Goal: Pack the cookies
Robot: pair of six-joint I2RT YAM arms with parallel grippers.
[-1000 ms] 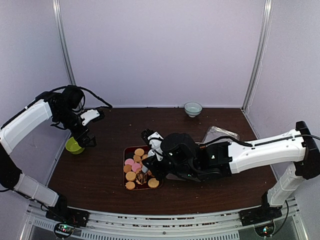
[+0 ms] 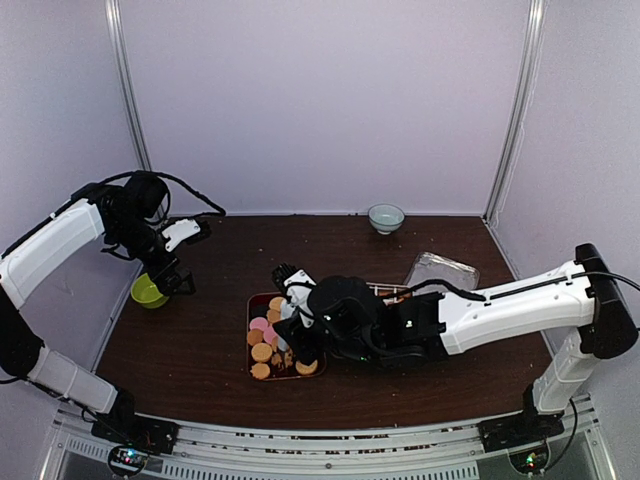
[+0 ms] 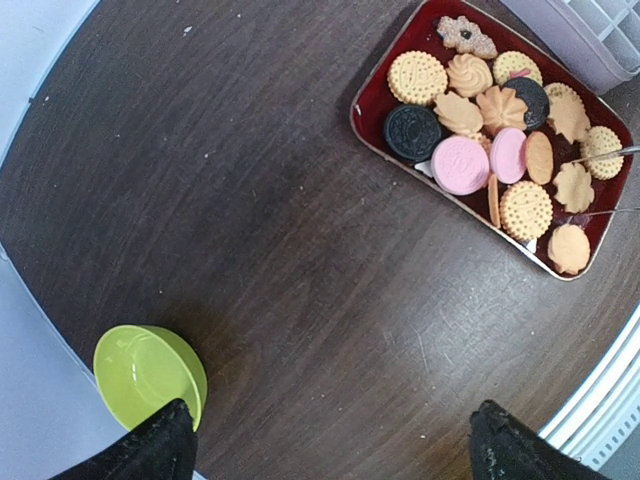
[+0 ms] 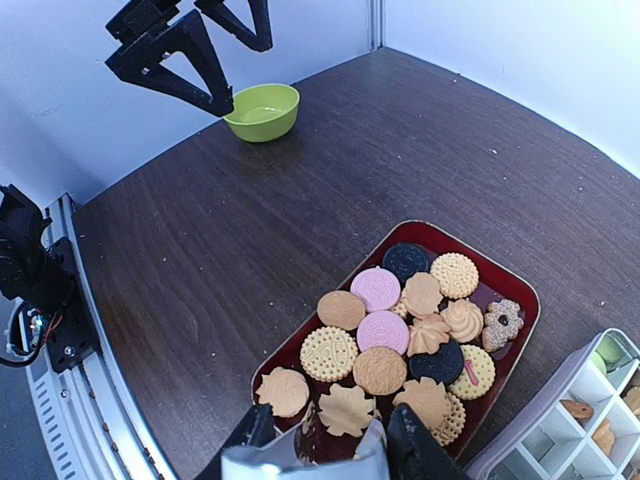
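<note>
A red tray (image 3: 365, 135) full of assorted cookies sits mid-table, including a pink cookie (image 3: 460, 164), dark cookies and several tan ones. My right gripper is low over the tray's near end, at a flower-shaped cookie (image 4: 346, 408); whether anything is between its fingers is unclear. A compartment box (image 4: 552, 410) with some cookies in it stands beside the tray. My left gripper is open above the left side of the table, near the green bowl (image 3: 150, 375), with nothing between its fingers.
A pale bowl (image 2: 386, 218) stands at the back, with a clear plastic lid or container (image 2: 442, 270) at the right. The table between green bowl and tray is clear.
My right arm has shifted slightly left and down over the tray. The left arm has not moved.
</note>
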